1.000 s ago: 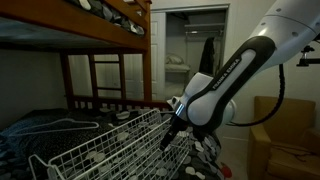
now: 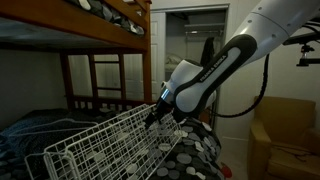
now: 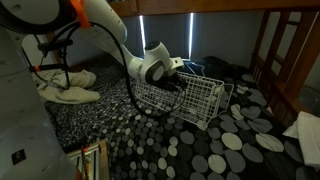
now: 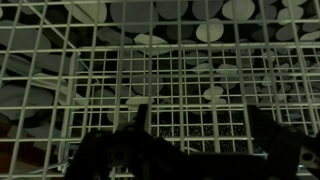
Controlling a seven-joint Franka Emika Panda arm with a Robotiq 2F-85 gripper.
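Observation:
A white wire basket (image 2: 112, 148) stands on the dotted bedding. Exterior view 2 shows its grid side (image 3: 205, 98). My gripper (image 2: 156, 117) hangs low over the basket's far part in exterior view 1. From the wrist, the two dark fingers of my gripper stand well apart over the white wires (image 4: 185, 102), with only grid and dotted cloth showing between them. Whether the fingertips touch the wires, I cannot tell.
Dark bedding with pale dots (image 3: 232, 142) spreads around the basket. A wooden bunk frame (image 2: 147, 75) rises behind, with its upper bunk at upper left. To the right is a tan armchair (image 2: 285, 135). A thin white wire-like piece (image 2: 50, 130) lies at left.
Over the last second, my arm and gripper have moved left over the basket in exterior view 1. The wrist has turned somewhat. The basket has shifted and tilted, while the other surroundings look the same.

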